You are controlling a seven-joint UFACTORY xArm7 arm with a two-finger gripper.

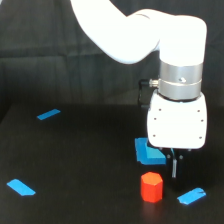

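Observation:
A red block (151, 187) with an angular outline stands on the dark table at the lower right. Behind it lies a bright blue piece (148, 152), partly covered by the white gripper body. My gripper (174, 166) points down just right of the red block and in front of the blue piece's right side. Its thin dark fingers look apart from the red block. They blend into the black surface, so how far the fingers stand apart is unclear.
Flat blue pieces lie at the right front (191, 196), the left front (21, 187) and the far left (49, 114). The table's middle and left are mostly bare. A dark curtain (70, 75) hangs behind.

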